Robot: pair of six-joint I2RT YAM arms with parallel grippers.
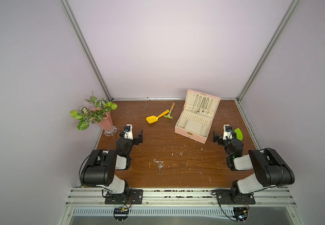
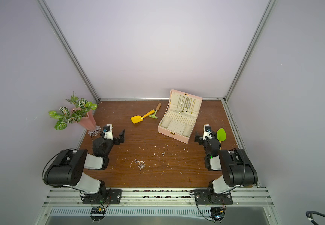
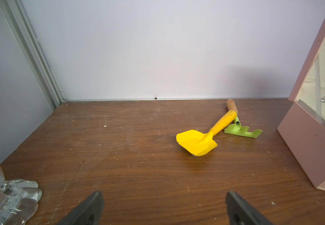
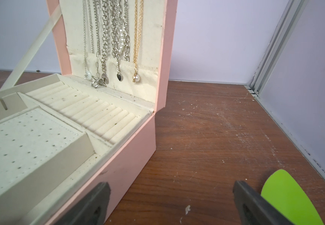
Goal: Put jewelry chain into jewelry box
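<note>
A silver chain (image 1: 159, 164) lies bunched on the front-left of the table, also visible in the top right view (image 2: 140, 164). The pink jewelry box (image 1: 192, 134) stands open at back right, several necklaces (image 4: 104, 37) hanging inside its lid. My left gripper (image 1: 132, 135) is open and empty, left of the box and behind the chain. My right gripper (image 1: 219, 135) is open and empty, just right of the box's front corner.
A yellow shovel (image 1: 152, 119) and green rake (image 1: 167, 115) lie at the back. A pink vase with a plant (image 1: 106, 123) stands at left. A green object (image 4: 286, 195) lies beside the right gripper. The middle table is mostly clear.
</note>
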